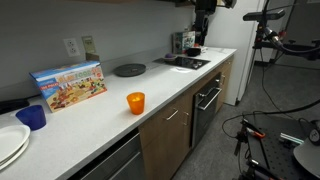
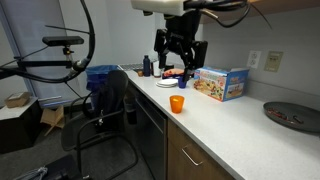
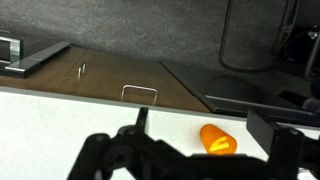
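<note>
High above the counter, my gripper is open, its two fingers wide apart with nothing between them. In exterior view 2 the gripper [image 2: 180, 62] hangs well clear of the worktop. An orange cup [image 1: 136, 103] stands upright near the counter's front edge. The wrist view shows the same orange cup [image 3: 217, 141] from above, far below the fingers and nearer the right one. A dark blue cup [image 1: 32, 117] is farther left, beside a colourful box [image 1: 70, 86] against the wall.
White plates [image 1: 12, 141] lie at the counter's left end. A dark round pan [image 1: 130, 70] rests by the wall, and a stove [image 1: 182, 62] is beyond it. Drawers and cupboards line the front below. Much of the white counter [image 2: 225, 128] is bare.
</note>
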